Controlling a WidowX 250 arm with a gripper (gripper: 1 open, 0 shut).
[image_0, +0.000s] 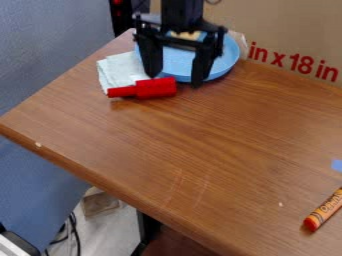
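Observation:
My black gripper (177, 62) is low over the blue plate (225, 62) at the back of the table, its fingers apart on either side. Part of a yellowish object (190, 35) shows behind the gripper's body, mostly hidden; whether it lies between the fingers is unclear. A red bottle-shaped object (147, 88) lies just in front of the plate, beside a folded white cloth (116, 70).
An orange crayon-like tube (322, 208) lies at the right edge near a small blue patch (335, 165). The wooden table (181, 170) is clear in the middle. A cardboard panel (287, 30) stands behind.

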